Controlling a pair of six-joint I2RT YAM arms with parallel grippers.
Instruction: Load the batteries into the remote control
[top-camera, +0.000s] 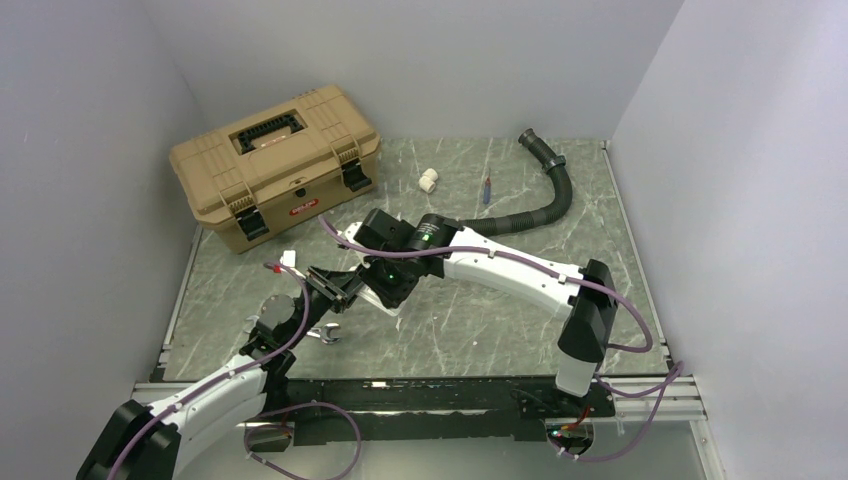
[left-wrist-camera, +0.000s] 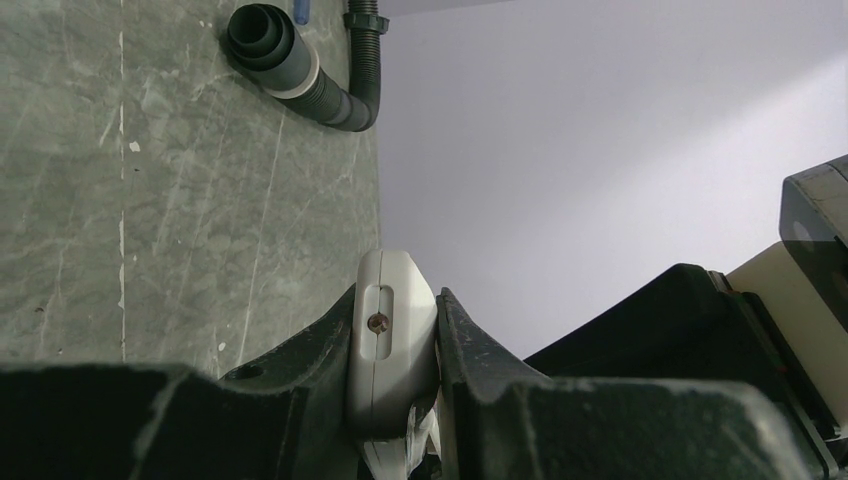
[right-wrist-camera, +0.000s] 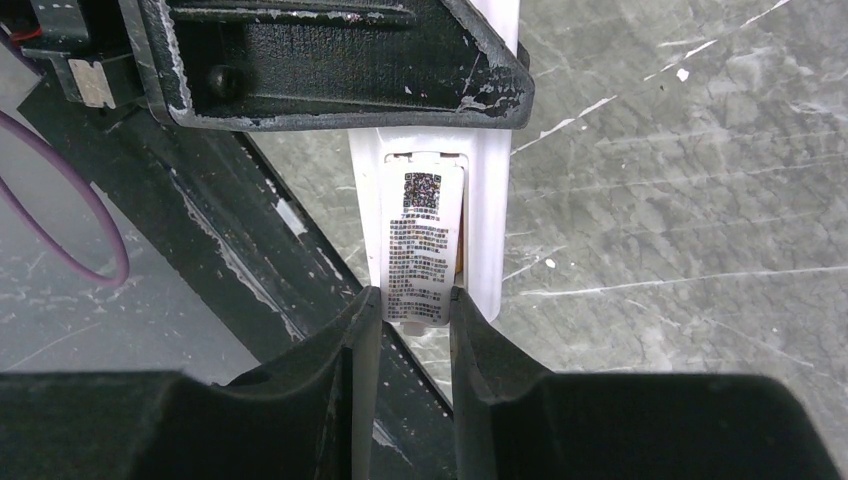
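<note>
A white remote control (right-wrist-camera: 488, 230) is held between my two arms, mostly hidden from above. In the left wrist view my left gripper is shut on its end, which has a small screw slot. My right gripper is shut on the white battery cover (right-wrist-camera: 418, 240), a printed panel over the remote's back; a narrow gap along its right side shows something orange inside. The black body of the left gripper crosses the remote higher in the right wrist view.
A tan toolbox (top-camera: 270, 170) fills the back left. A black hose (top-camera: 560, 185), white cylinders (top-camera: 428, 181) and a blue tool (top-camera: 487, 190) lie behind the arms. A wrench (top-camera: 327, 333) and a small white-and-red item (top-camera: 288, 257) lie near the left arm. The right front table is clear.
</note>
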